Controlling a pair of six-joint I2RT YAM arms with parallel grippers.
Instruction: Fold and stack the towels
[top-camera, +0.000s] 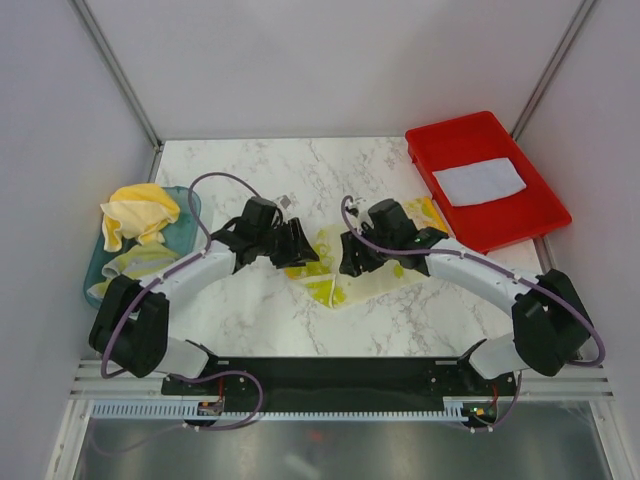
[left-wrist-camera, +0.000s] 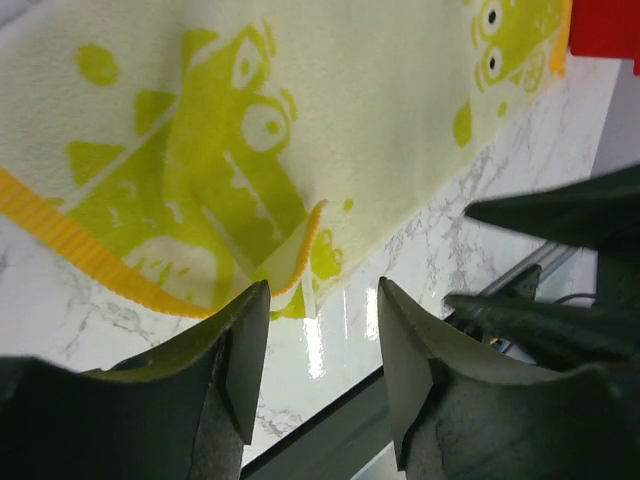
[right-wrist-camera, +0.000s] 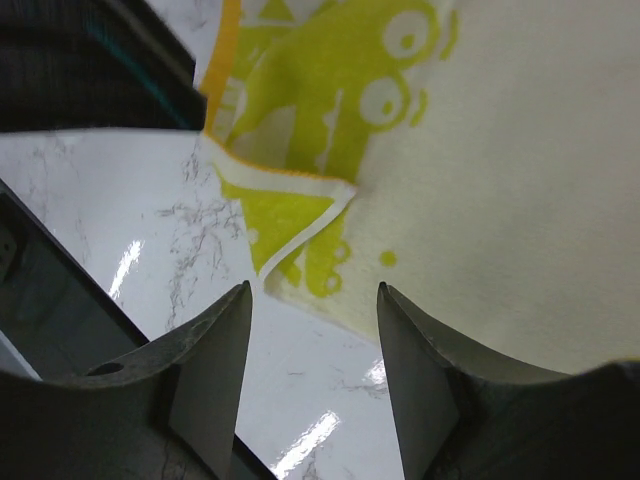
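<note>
A cream towel with yellow-green patterns and orange ends (top-camera: 375, 285) lies loosely spread on the table, its left end rumpled and one corner turned over. In the left wrist view that folded end (left-wrist-camera: 230, 180) is ahead of my left gripper (top-camera: 302, 262), whose fingers stand apart with nothing between them. My right gripper (top-camera: 350, 256) hovers over the towel close to the left one, also open and empty. The right wrist view shows the turned-over corner (right-wrist-camera: 290, 195) beyond its fingertips. In the red bin (top-camera: 545, 205) lies a white folded cloth (top-camera: 480, 182).
At the left, a teal basket (top-camera: 183, 233) holds a yellow towel (top-camera: 140, 212) and a pale green one (top-camera: 140, 262). The marble table (top-camera: 270, 160) is bare behind the towel and in front of it. Both arms are close together at the middle.
</note>
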